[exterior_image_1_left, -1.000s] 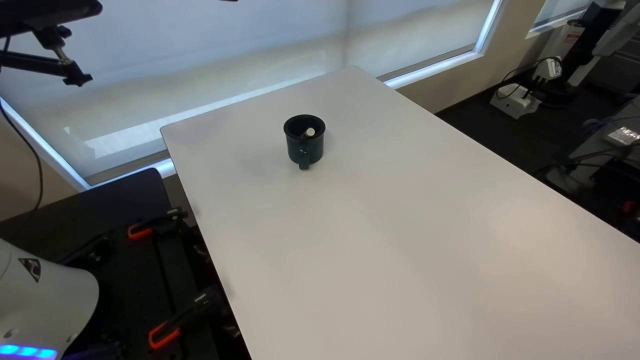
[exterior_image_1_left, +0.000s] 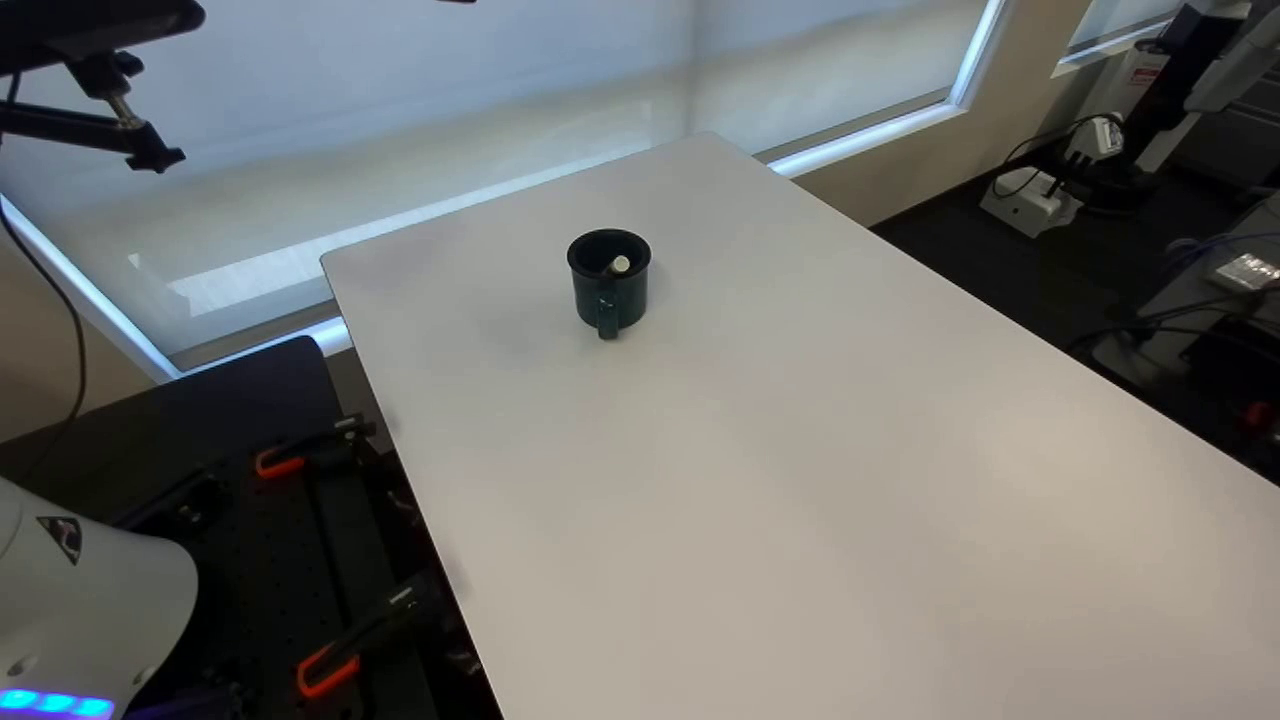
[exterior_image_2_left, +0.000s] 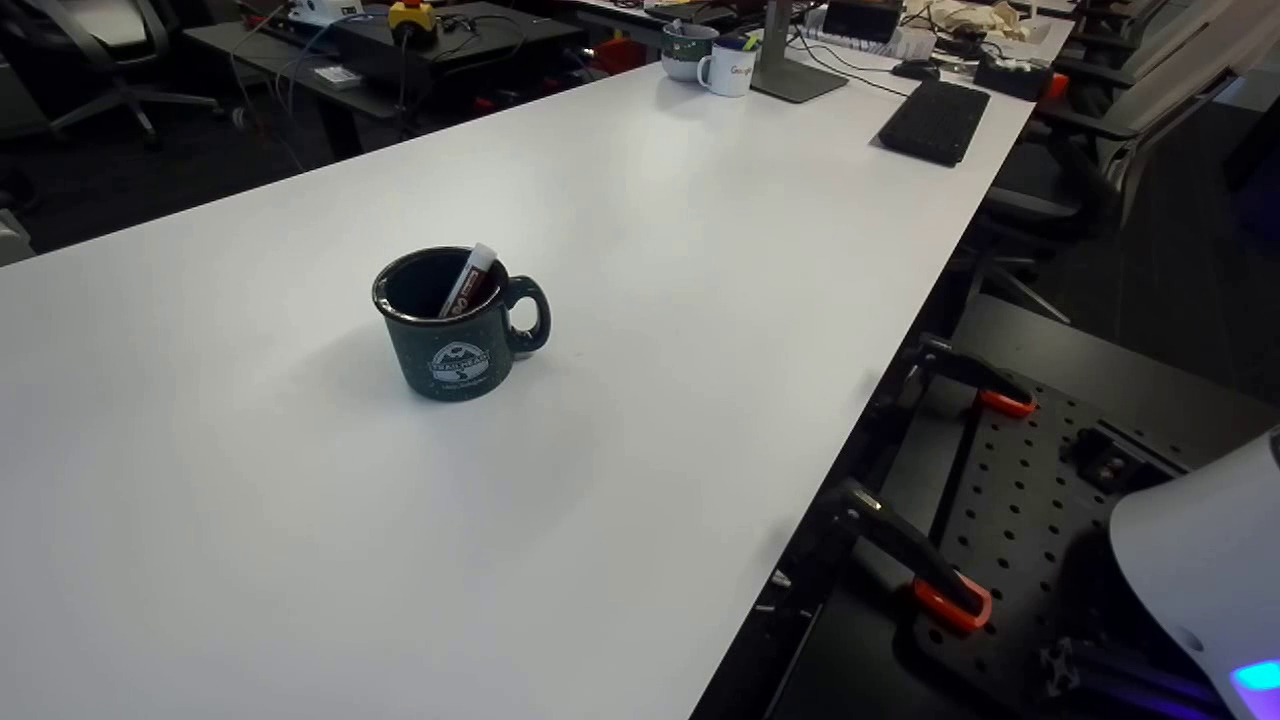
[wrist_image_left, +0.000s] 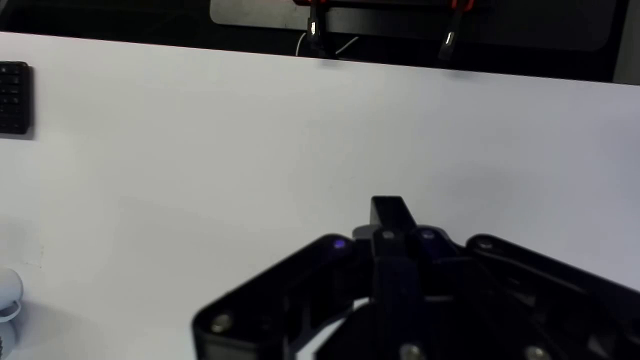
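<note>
A dark green mug (exterior_image_2_left: 453, 354) stands upright on the white table, with a white-and-red marker (exterior_image_2_left: 468, 282) leaning inside it, its white end above the rim. From the other side, the same mug (exterior_image_1_left: 609, 294) sits toward the table's far end, its handle facing the camera. In the wrist view my black gripper is shut above the bare tabletop, nothing visible between its fingers. Neither exterior view includes the gripper, and the wrist view does not show the green mug.
Most of the white table (exterior_image_1_left: 768, 480) is clear. A keyboard (exterior_image_2_left: 936, 120), a white mug (exterior_image_2_left: 728, 70) and a monitor stand (exterior_image_2_left: 794, 78) occupy its far end in exterior view 2. Black-and-orange clamps (exterior_image_2_left: 918, 552) sit along the robot-side edge.
</note>
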